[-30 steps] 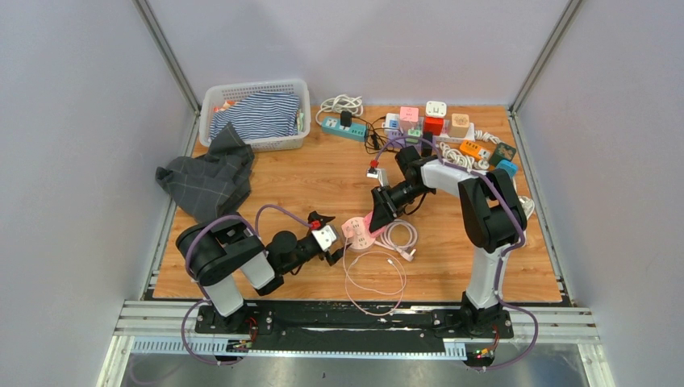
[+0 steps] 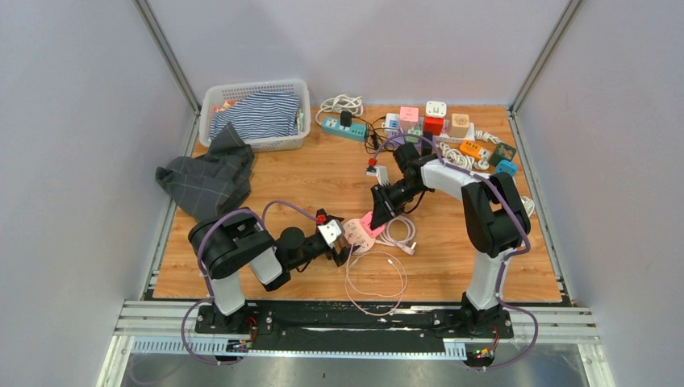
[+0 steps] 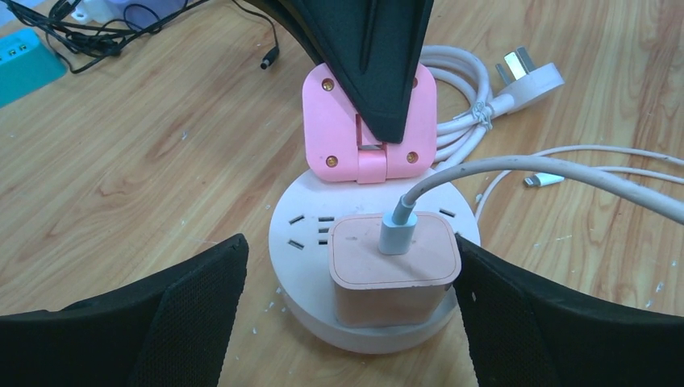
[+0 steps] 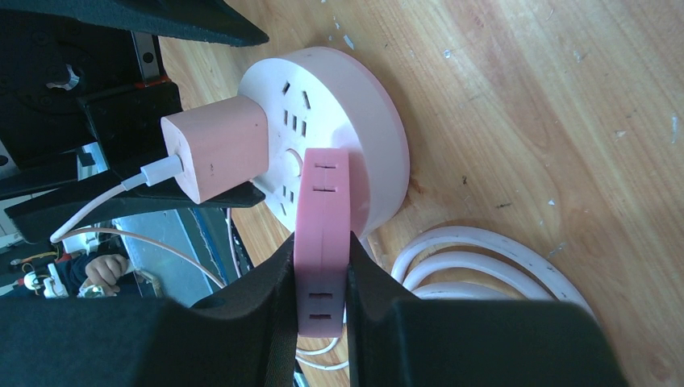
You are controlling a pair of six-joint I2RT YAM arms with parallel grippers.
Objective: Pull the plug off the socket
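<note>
The plug is a pink charger block with a pale cable in its top, seated on the round white-and-pink socket. In the left wrist view my left gripper stands open, its two fingers on either side of the plug; the right finger looks close to the block's side, though contact is unclear. My right gripper is shut on the pink handle-like part of the socket. The socket's cord lies coiled beside it on the table.
A thin cable loops on the table in front. Several plugs and strips crowd the back right. A white basket and dark cloth occupy the left. Wood around the middle is free.
My left gripper has shifted slightly right, closer around the plug. The right arm has barely moved and stays on the socket's pink part.
</note>
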